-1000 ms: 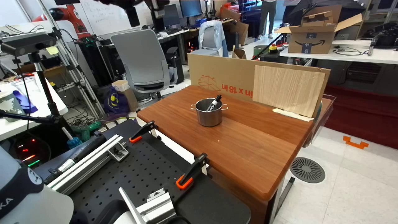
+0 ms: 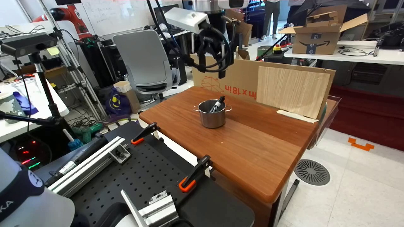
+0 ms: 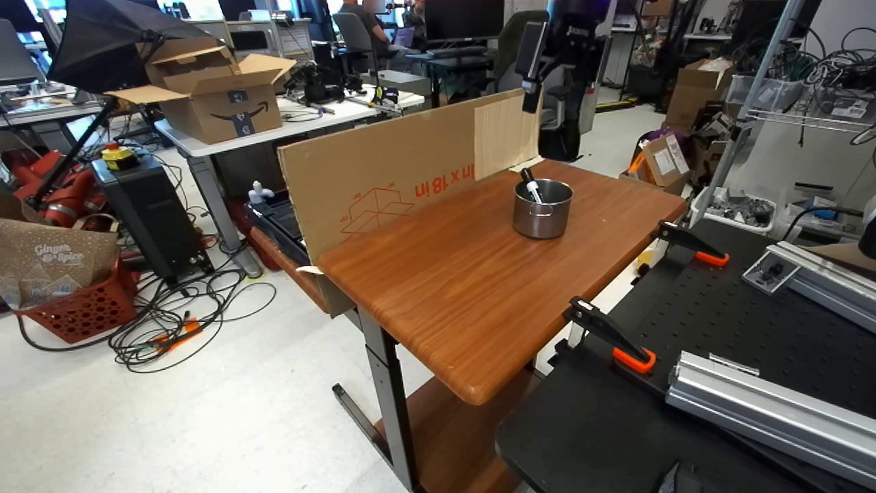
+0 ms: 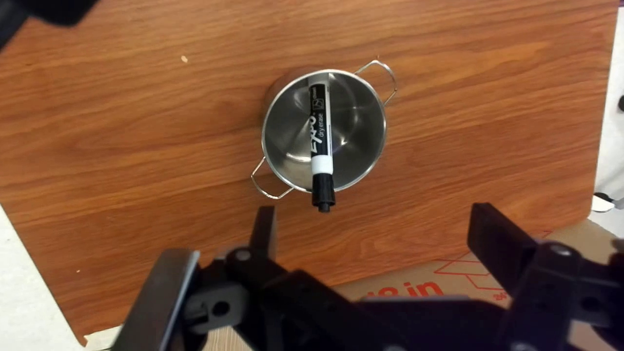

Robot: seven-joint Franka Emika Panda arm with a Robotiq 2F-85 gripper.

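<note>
A small steel pot [image 2: 212, 119] with two wire handles stands upright on the wooden table [image 2: 242, 151]. Leaning inside it is a black and white dry-erase marker [image 4: 320, 128], whose black cap juts out over the rim. Above the pot hangs my gripper, open, its two fingers wide apart and nothing between them. In the wrist view the marker's cap lies beyond the fingertips, apart from both. Exterior view 2 shows the gripper only in part at the top, well over the table, and the marker [image 3: 532, 187] upright-leaning in the pot.
A cardboard panel [image 2: 234, 81] walls off the table's far side, with a light wood-grain sheet [image 2: 293, 90] on it. Orange-tipped clamps [image 2: 193, 176] grip the near edge beside a black pegboard [image 2: 159, 170]. The tabletop around the pot is clear.
In exterior view 1 my gripper has come down and to the right, from the upper left to above the pot's far side. Pot and marker have stayed put.
</note>
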